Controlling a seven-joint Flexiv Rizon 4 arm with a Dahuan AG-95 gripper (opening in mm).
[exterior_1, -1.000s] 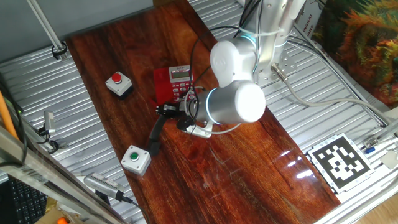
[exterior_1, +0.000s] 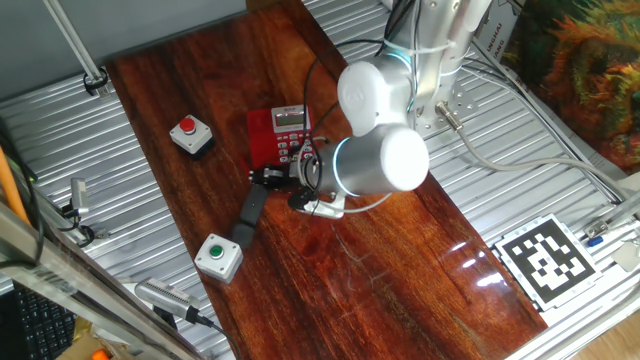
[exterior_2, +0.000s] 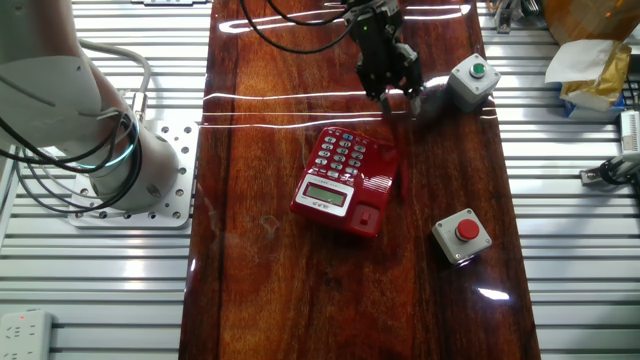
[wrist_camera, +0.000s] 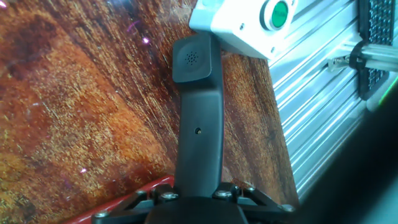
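A black telephone handset (wrist_camera: 199, 134) runs up the middle of the wrist view, its round-holed earpiece end beside the green-button box (wrist_camera: 249, 22). My gripper is shut on the handset's near part, one finger on each side; the far end sticks out past the fingers. From exterior view 1, the gripper (exterior_1: 266, 182) is at the edge of the red telephone (exterior_1: 268, 140), with the handset (exterior_1: 250, 215) pointing toward the green-button box (exterior_1: 218, 258). In exterior view 2 the arm mostly hides the handset, and the telephone's cradle (exterior_2: 367, 215) is bare.
A box with a red button (exterior_1: 190, 130) stands farther along the table edge. The wooden table (exterior_1: 360, 290) is clear on its near right side. Cables hang around the arm, and a marker board (exterior_1: 545, 262) lies off the table at right.
The handset has turned about its length, from a thin curved side view to a broader, straighter face. The gripper has turned slightly with it; the telephone and button boxes have not moved.
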